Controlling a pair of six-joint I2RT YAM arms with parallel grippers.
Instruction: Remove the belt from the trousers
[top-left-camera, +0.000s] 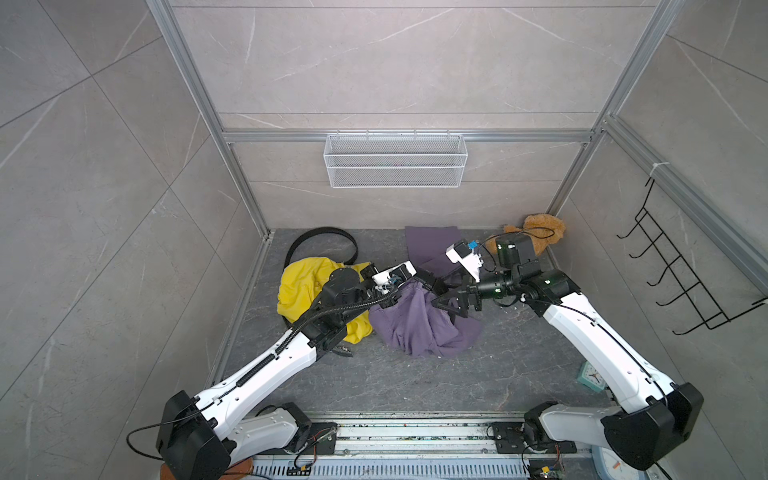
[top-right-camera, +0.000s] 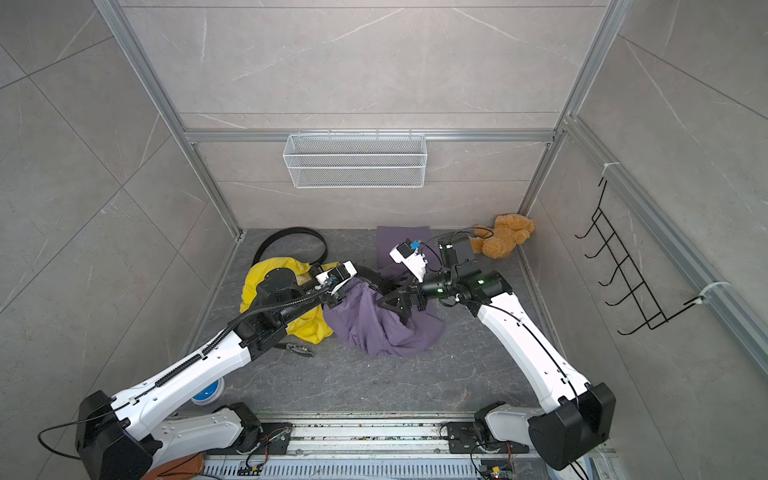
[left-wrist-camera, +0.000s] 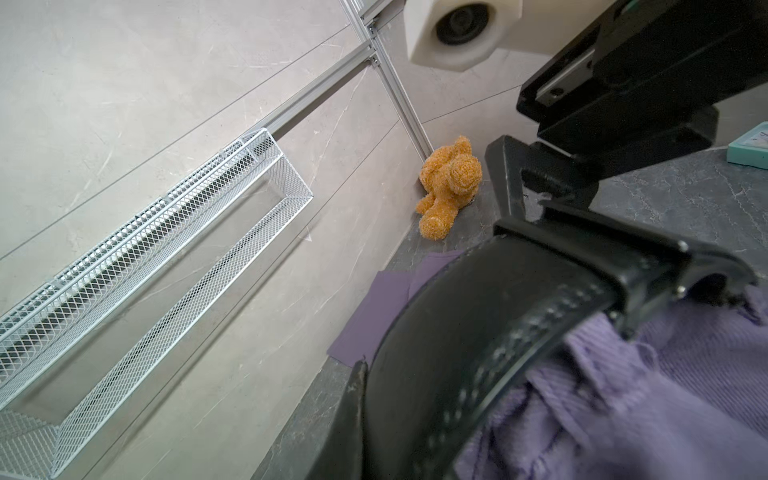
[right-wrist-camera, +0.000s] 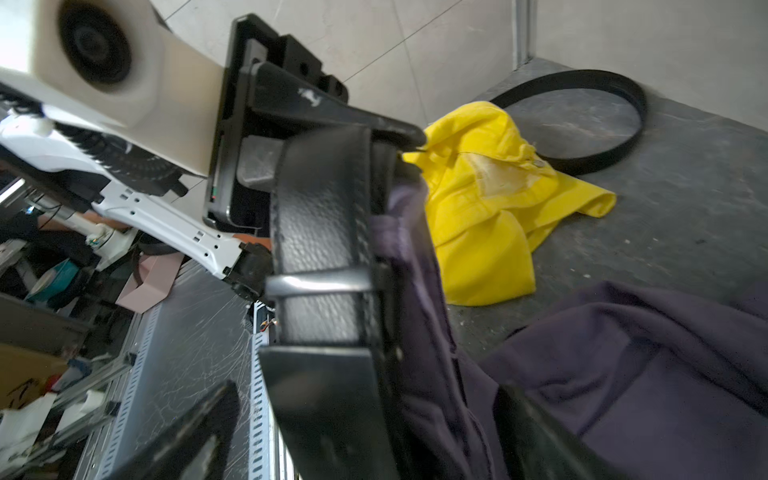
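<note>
Purple trousers (top-left-camera: 420, 324) hang bunched between the arms, with a leg spread towards the back wall. The black belt (left-wrist-camera: 472, 320) is still at their waistband; a purple loop shows beneath it. My left gripper (top-left-camera: 422, 276) is shut on the belt and raises that part of the waist. In the right wrist view, the belt's dark buckle (right-wrist-camera: 328, 400) and a narrow keeper face the camera. My right gripper is open, its fingers (right-wrist-camera: 188, 440) apart on either side of the buckle and waistband. The trousers' far layers are partly hidden.
Left of the trousers lies a yellow garment (right-wrist-camera: 488, 208), with a second black belt (right-wrist-camera: 596, 80) looped behind it. A teddy bear (left-wrist-camera: 448, 188) sits in the back right corner. A white mesh shelf (top-left-camera: 396, 160) hangs on the back wall. The front floor is mostly clear.
</note>
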